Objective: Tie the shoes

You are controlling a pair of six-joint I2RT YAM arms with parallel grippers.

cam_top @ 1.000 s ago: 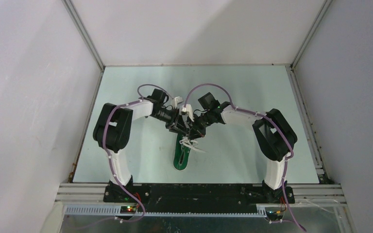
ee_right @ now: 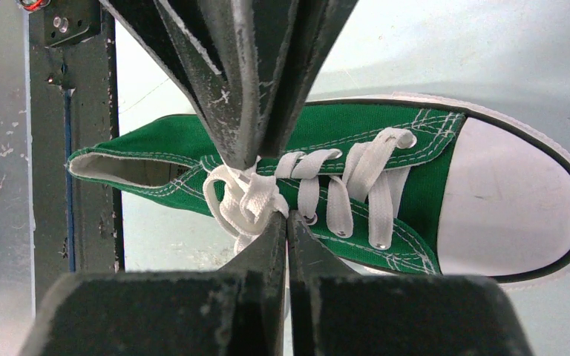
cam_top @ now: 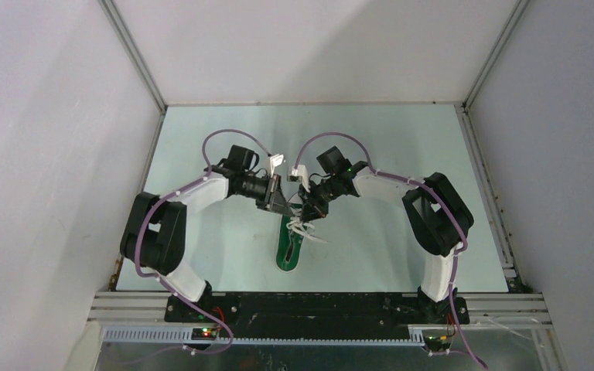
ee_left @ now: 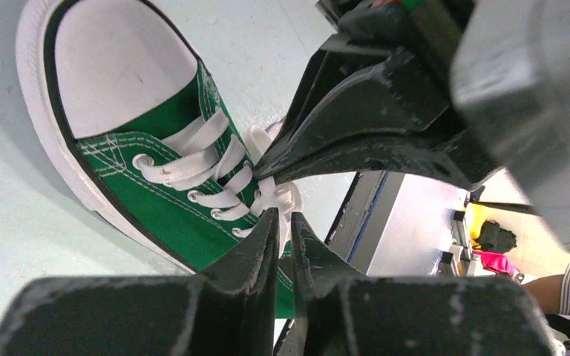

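A green canvas shoe (cam_top: 288,250) with white toe cap (ee_left: 126,63) lies mid-table, heel toward the front edge. A bunched knot of white laces (ee_right: 237,200) sits near the ankle opening. My right gripper is shut at that bunch, fingertips on the lace. My left gripper has its fingertips close together just at the same bunch, beside the right fingers; in the right wrist view it comes down from above onto the laces. Whether it grips lace, or is fully shut, I cannot tell. A loose lace end (cam_top: 317,238) trails rightward.
Both arms crowd over the shoe in the middle. The table (cam_top: 394,139) is otherwise bare, with white walls at back and sides and a dark frame (cam_top: 325,313) along the front edge.
My left gripper has shifted slightly left, its arm in a different pose. The right arm and shoe look unchanged.
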